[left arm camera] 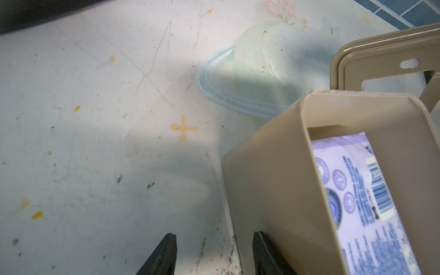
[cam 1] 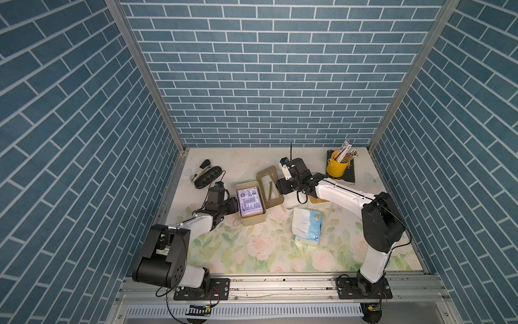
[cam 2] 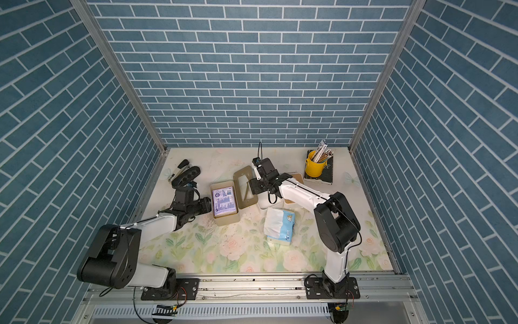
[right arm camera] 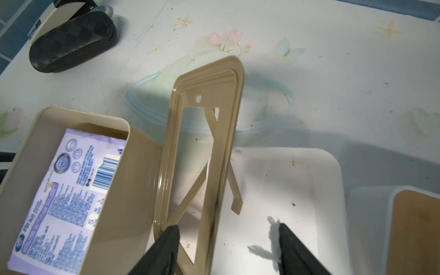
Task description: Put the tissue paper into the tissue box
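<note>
The open tan tissue box [cam 1: 253,219] stands left of the table's middle, with the purple tissue pack [cam 1: 249,201] lying inside, printed face up. Its tan lid frame [right arm camera: 226,151] is tilted up beside the box's right wall. Beside the box's left wall, my left gripper is open; one of its fingers [left arm camera: 268,256] overlaps that wall in the left wrist view. My right gripper is open at the lid's near end, whose edge shows between the fingers. Whether they touch the lid is unclear.
A white tray [right arm camera: 293,192] lies under and right of the lid, beside a tan-topped container [right arm camera: 414,233]. A blue-white pack [cam 1: 307,224] sits in front. At the back are a black case [cam 1: 208,177] and a yellow cup [cam 1: 336,166]. The table's front left is clear.
</note>
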